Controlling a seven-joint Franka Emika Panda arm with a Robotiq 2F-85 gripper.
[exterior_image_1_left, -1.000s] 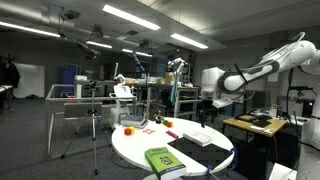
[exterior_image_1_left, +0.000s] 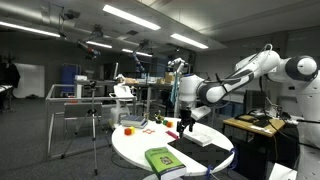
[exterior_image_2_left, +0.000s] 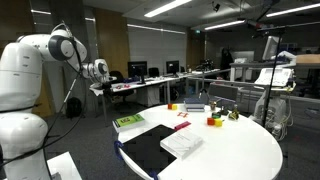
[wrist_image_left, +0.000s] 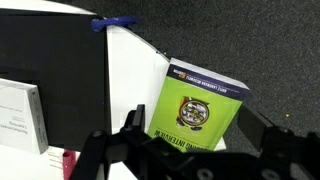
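A green book (exterior_image_1_left: 165, 161) with a purple band lies flat near the table's edge; its cover (wrist_image_left: 195, 110) fills the middle of the wrist view. My gripper (exterior_image_1_left: 184, 131) hangs in the air above the table, higher than the book and apart from it. In the wrist view the gripper has its dark fingers spread wide, with the book seen below in the gap. Nothing is held. The second exterior view shows the book (exterior_image_2_left: 128, 123) beside a black mat, with the arm well above.
A black mat (exterior_image_2_left: 145, 155) bears a white box (exterior_image_2_left: 181, 144). Blue clamps (wrist_image_left: 113, 23) grip the table edge. Small coloured items (exterior_image_2_left: 214, 121) stand farther across the white table (exterior_image_2_left: 250, 150). Much of that far side is bare.
In exterior view 1 the arm has reached out to the left, taking the gripper from over the white box area toward the book. The book has not moved.
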